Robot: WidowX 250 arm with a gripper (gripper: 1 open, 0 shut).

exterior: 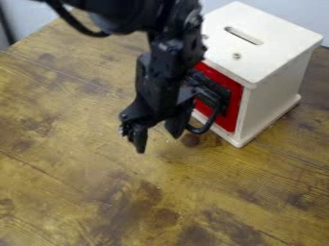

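Note:
A white wooden box (pixel 264 43) with a slot in its top stands at the upper right, its left face showing a red panel (pixel 225 122). My black gripper (pixel 156 131) hangs low in front and left of the box, above the wooden table, open, with nothing seen between its fingers. The arm and cables cover part of the red panel.
The wooden table (pixel 77 173) is clear to the left and in the foreground. A pale wall edge shows along the back at the top left.

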